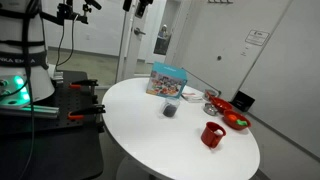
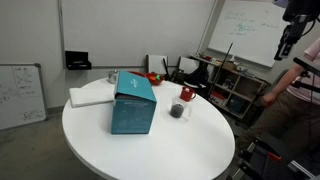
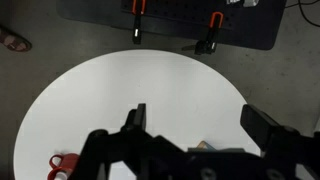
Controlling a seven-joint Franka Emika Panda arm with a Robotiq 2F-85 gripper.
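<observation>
High over the edge of the round white table (image 1: 140, 145), my gripper is open and empty, its dark fingers well apart in the wrist view. A red mug (image 1: 212, 136) stands on the table; part of that mug (image 3: 66, 162) shows at the lower left in the wrist view. A teal box (image 2: 133, 112) stands upright, printed on the side seen in the first exterior view. Near it is a small clear cup (image 2: 178, 110) with something dark inside. Toward the far edge lies a red bowl (image 1: 235, 120) with colourful items in it.
A white flat object (image 2: 92, 96) rests at the table's left in the second exterior view. Several small items sit close to the red bowl. Bare tabletop lies in front of the box and cup. A dark base with orange-marked clamps (image 3: 138, 20) borders the table.
</observation>
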